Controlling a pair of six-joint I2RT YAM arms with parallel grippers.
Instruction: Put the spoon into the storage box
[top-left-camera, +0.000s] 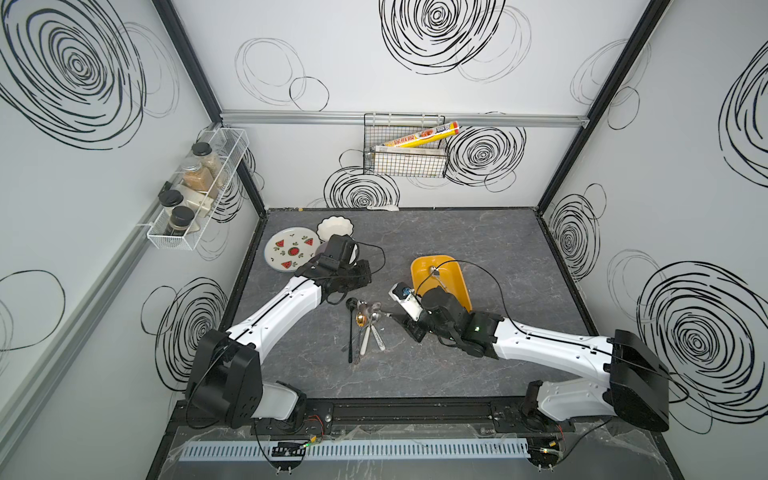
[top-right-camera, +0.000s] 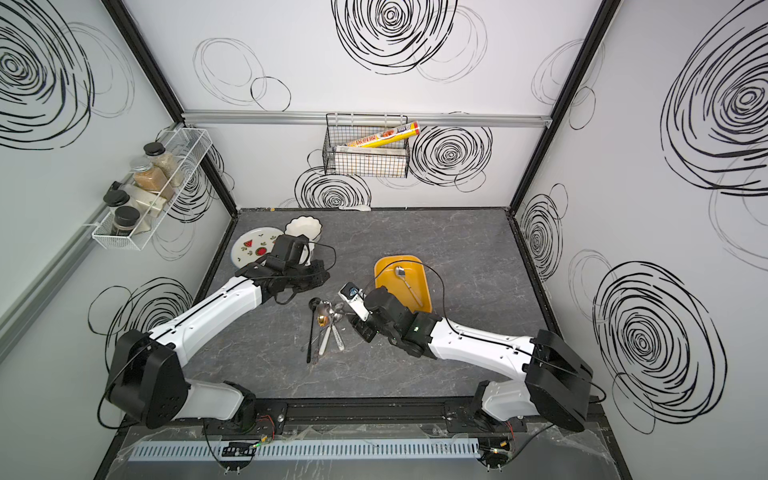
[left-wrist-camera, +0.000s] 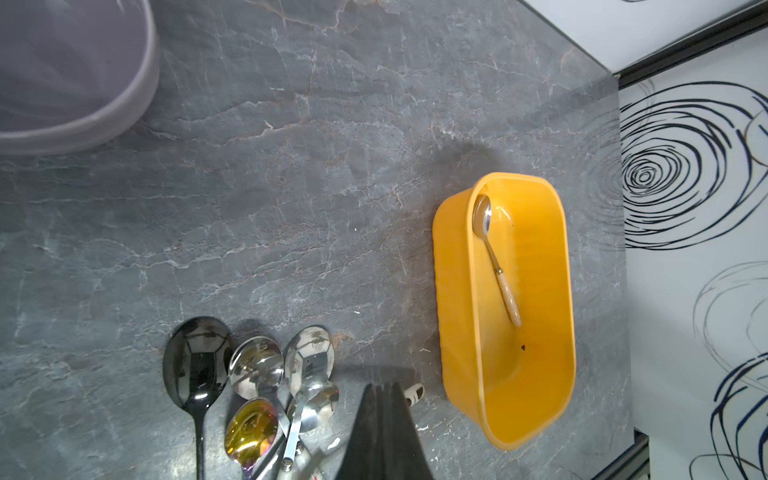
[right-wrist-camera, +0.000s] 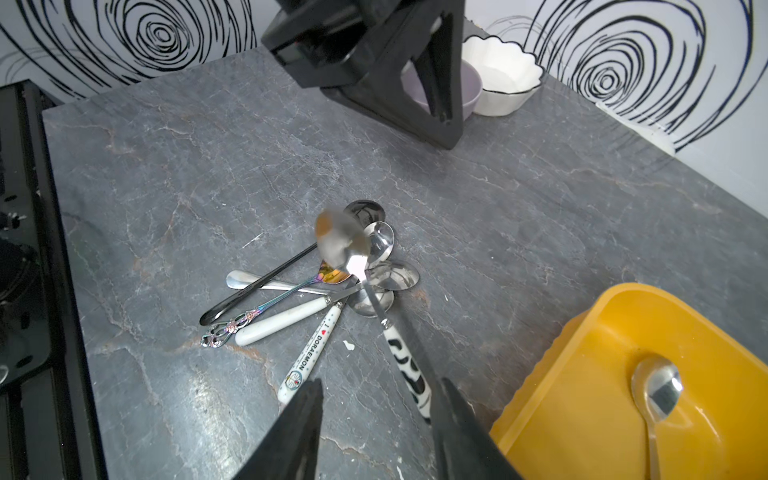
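Note:
A spoon with a black-and-white handle (right-wrist-camera: 406, 364) slants above the other spoons in the right wrist view, its bowl blurred. My right gripper is open, and the handle's end is by its right finger; whether they touch cannot be told. Inside the yellow storage box (left-wrist-camera: 459, 312) lies another spoon (left-wrist-camera: 496, 268). On the table, several spoons are heaped together, among them a black spoon (left-wrist-camera: 197, 361), a rainbow-gold one (left-wrist-camera: 252, 429) and a DORAEMON-handled one (right-wrist-camera: 313, 352). My left gripper is shut, with nothing visible between its fingers.
At the back left are a watermelon-patterned plate (top-left-camera: 280, 254), a white scalloped bowl (top-left-camera: 333, 226) and a purple bowl (left-wrist-camera: 149, 80). A wire basket (top-left-camera: 376, 160) hangs on the back wall. The table's back middle and right side are clear.

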